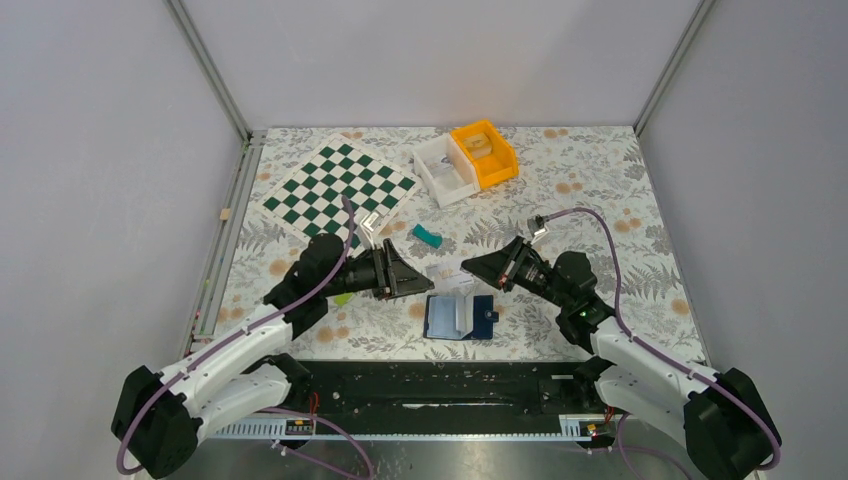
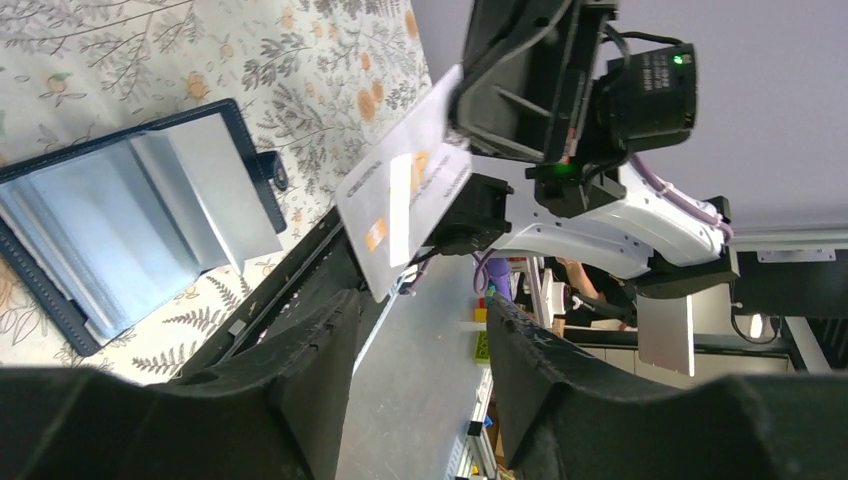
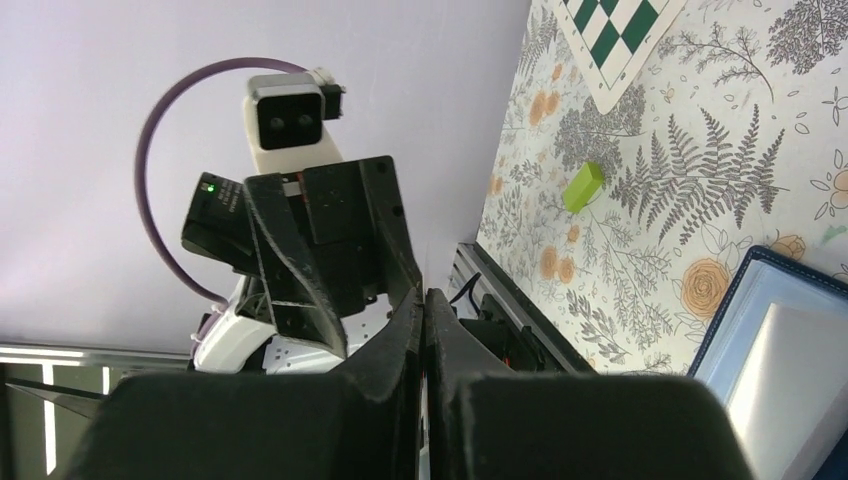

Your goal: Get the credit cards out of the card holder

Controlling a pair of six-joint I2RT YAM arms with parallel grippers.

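A white card (image 2: 405, 200) hangs in the air, pinched at one corner by my right gripper (image 1: 466, 266). In the right wrist view those fingers (image 3: 400, 345) are pressed together, with the card (image 3: 426, 268) showing only as a thin edge-on line. My left gripper is open and empty, its tips apart from the card. The dark blue card holder (image 1: 483, 326) lies opened flat near the table's front edge, below both grippers. Its pale sleeves (image 2: 110, 220) stand partly lifted; whether cards remain inside cannot be told.
A white bin (image 1: 434, 186) and a yellow bin (image 1: 512, 165) stand at the back. The checkerboard (image 1: 340, 185) lies back left, with a teal object (image 1: 426, 236) near its right corner. A small green block (image 3: 583, 187) is on the left side. The table's right side is free.
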